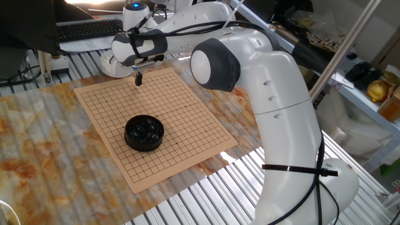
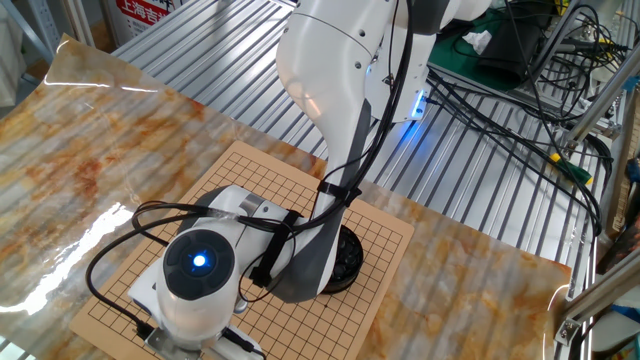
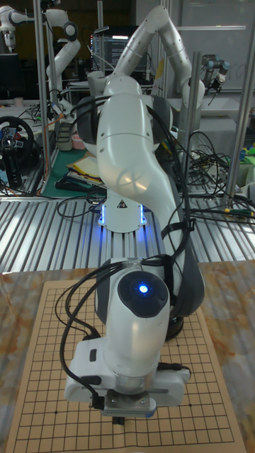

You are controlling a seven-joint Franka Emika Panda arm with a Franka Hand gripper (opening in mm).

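Observation:
A tan go board with a black grid lies flat on the table. On it, toward the near left part in exterior view 1, rests a round black bowl full of dark stones. Exterior view 2 shows only part of that bowl, the arm covering the rest. Over the far part of the board hangs my gripper, pointing down and well apart from the bowl. Its dark fingertips look close together, but they are too small to show a gap or anything held. In exterior view 3 the wrist hides most of the gripper.
A marbled sheet covers the table around the board, with free room on the left. Behind the board are a white round container and a keyboard. Cables loop out from my wrist.

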